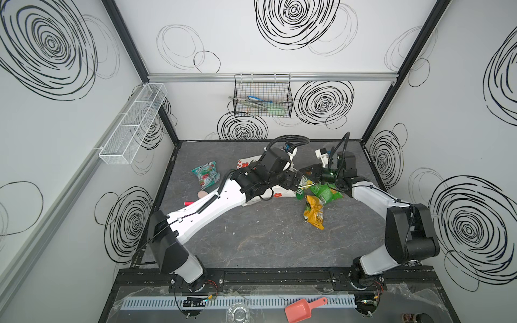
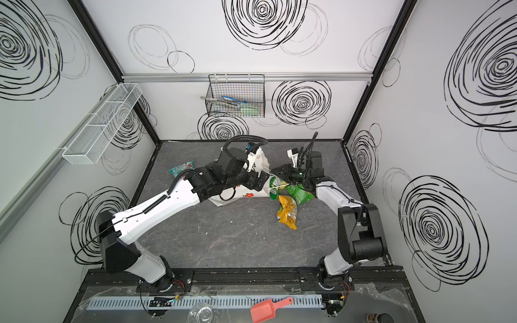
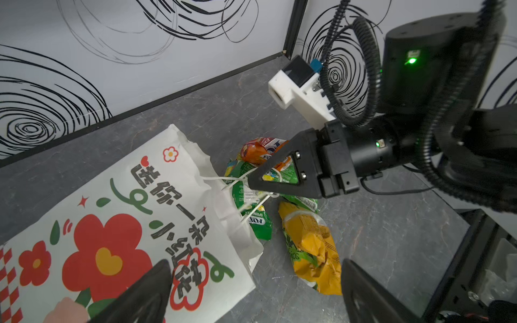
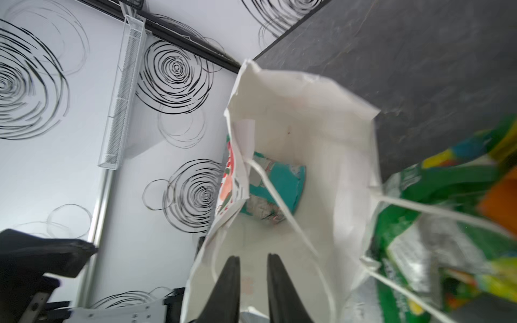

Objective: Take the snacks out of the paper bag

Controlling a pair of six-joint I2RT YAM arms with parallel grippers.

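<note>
A white paper bag (image 3: 97, 231) with flower prints lies on its side, mouth facing right. Inside it, seen in the right wrist view, is a teal packet (image 4: 282, 185). My right gripper is at the bag's mouth among its handles; how far its fingers are apart is unclear. My left gripper hangs over the bag, fingers apart. Green packs (image 3: 255, 226), an orange pack (image 3: 258, 150) and a yellow pack (image 3: 309, 247) lie outside the mouth.
A blue snack packet (image 1: 204, 172) and a pink object (image 1: 202, 194) lie at the left. Wire baskets (image 1: 264, 102) hang on the walls. The front of the table is clear.
</note>
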